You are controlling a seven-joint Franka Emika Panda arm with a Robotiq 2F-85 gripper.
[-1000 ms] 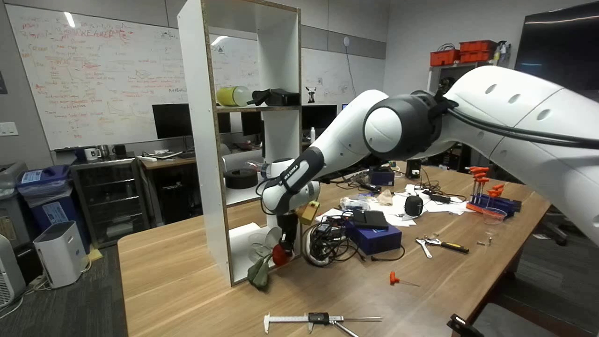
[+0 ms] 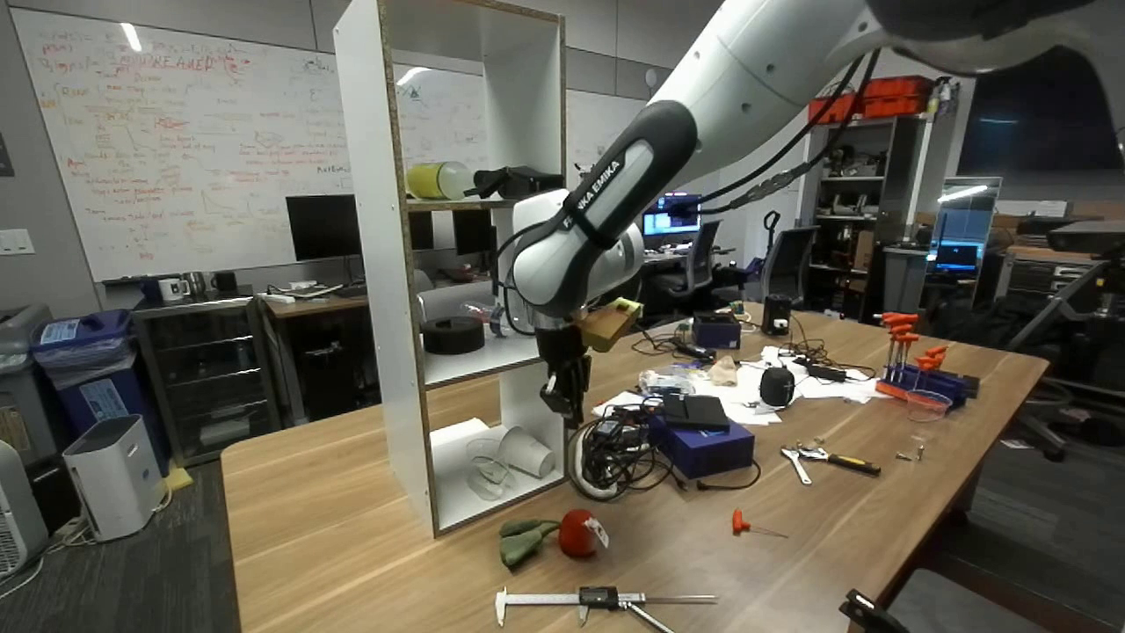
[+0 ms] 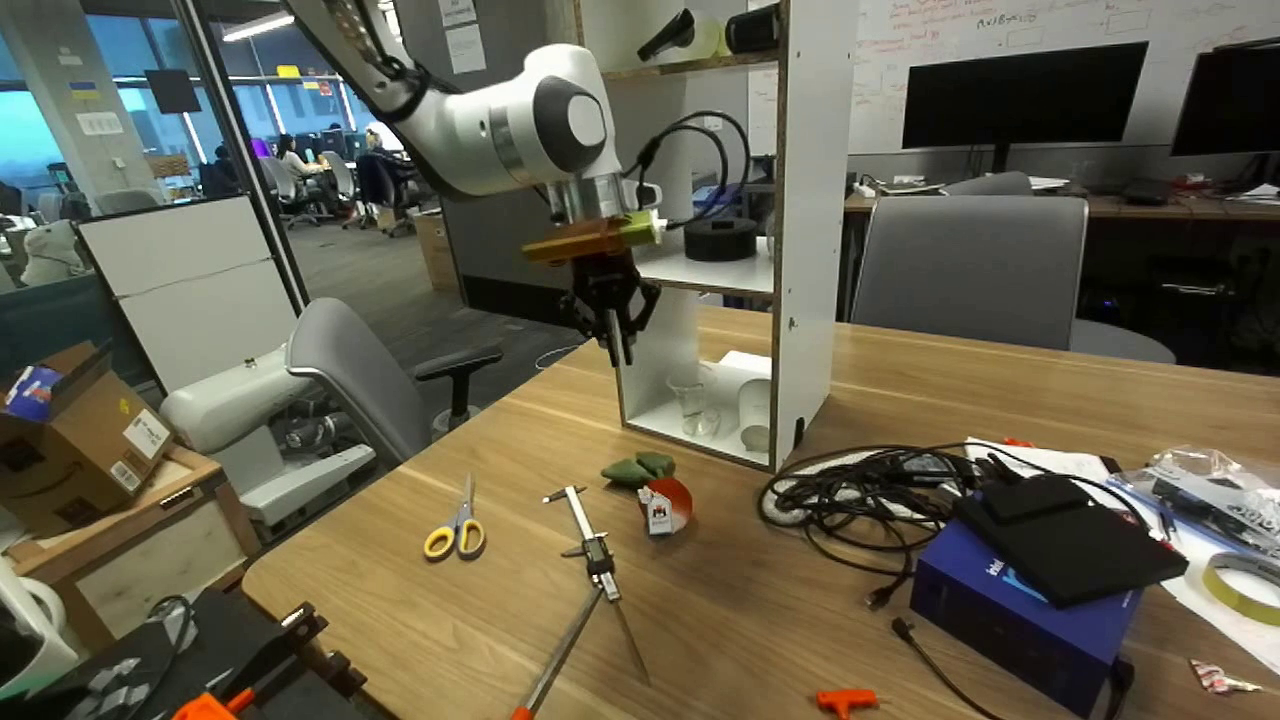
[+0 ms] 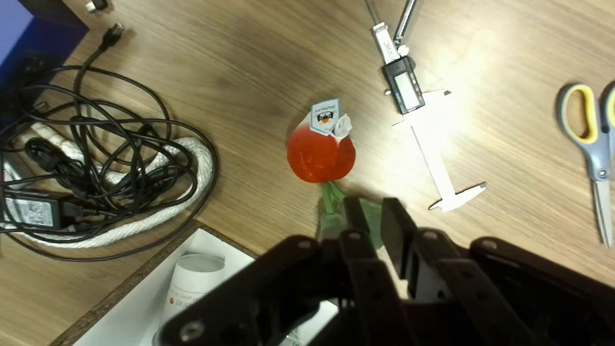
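An artificial red flower (image 2: 577, 534) with green leaves (image 2: 523, 540) and a white tag lies on the table in front of the shelf. In the wrist view the red bloom (image 4: 320, 151) is ahead of the fingers, and its leaves (image 4: 372, 218) are partly hidden behind them. My gripper (image 3: 619, 346) hangs well above the tabletop, beside the shelf opening and clear of the flower. A narrow gap shows between its fingers, with nothing held there.
White cups (image 2: 524, 452) stand or lie in the lowest compartment of the shelf (image 2: 409, 316). Tangled cables (image 3: 858, 498) and a blue box (image 3: 1020, 600) flank it. Calipers (image 4: 405, 86) and scissors (image 4: 596, 144) lie nearby on the table.
The arm has risen, leaving the flower below. The flower, earlier at my gripper by the shelf's lower front edge, now rests lower and nearer on the table.
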